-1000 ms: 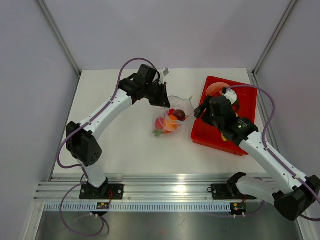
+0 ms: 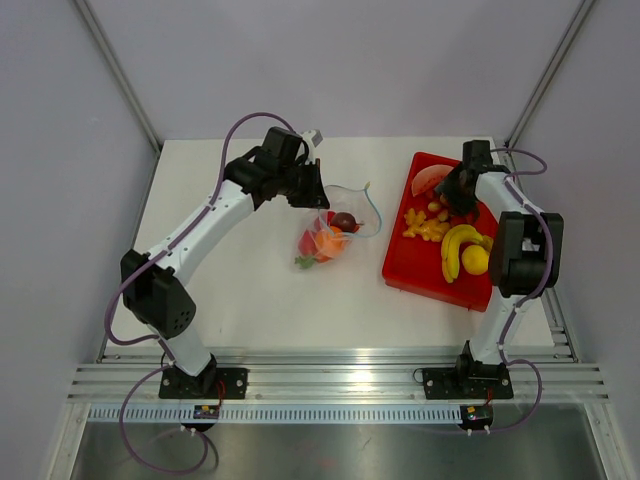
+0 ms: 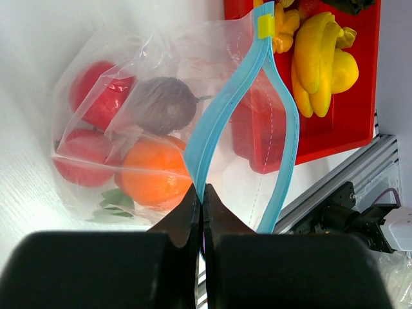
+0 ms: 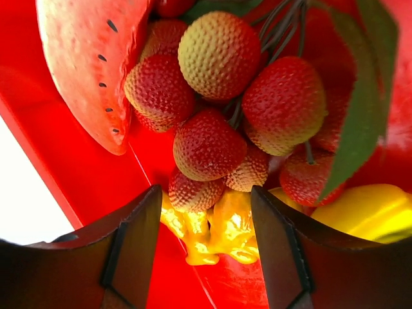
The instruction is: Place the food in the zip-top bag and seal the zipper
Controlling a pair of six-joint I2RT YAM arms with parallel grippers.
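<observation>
The clear zip top bag (image 3: 154,51) lies on the table with its blue-edged mouth (image 3: 225,103) spread apart. Inside it are an orange fruit (image 3: 154,168), a dark round fruit (image 3: 164,106) and red fruits (image 3: 101,94). My left gripper is shut on the bag's blue rim. Over the red tray (image 2: 415,275), my right gripper stands open, pointing down at a bunch of lychees (image 4: 209,145). The lowest lychee and a yellow knobbly piece (image 4: 235,222) show between its fingertips, and I see no grip on either.
A watermelon slice (image 4: 87,71) lies beside the lychees. The tray also holds bananas (image 2: 453,250) and a lemon (image 2: 475,260). Green leaves (image 4: 364,129) hang close to the right gripper. Bare table (image 2: 250,310) lies left and front of the bag.
My right arm has swung from beside the bag to the tray's back right, over the lychees. The left gripper and bag shifted slightly left, and the bag's mouth now looks wider.
</observation>
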